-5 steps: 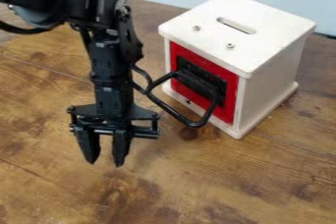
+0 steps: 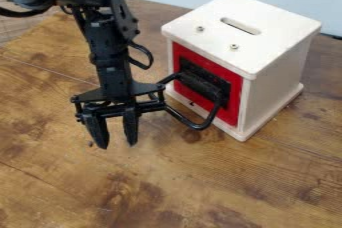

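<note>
My black gripper (image 2: 115, 130) hangs low over the wooden table at the left, fingers pointing down and spread apart, with nothing seen between them. To its right stands a white wooden box (image 2: 241, 32) with a slot on top, a red front (image 2: 233, 119) and a dark panel on that front. A bent black bar (image 2: 199, 122) loops out from the front toward the gripper.
The wooden table (image 2: 160, 197) is clear in front and at the right of the box. A pale wall or board stands behind at the back.
My gripper has risen and moved slightly back, away from the camera, with its arm. The box has not visibly moved.
</note>
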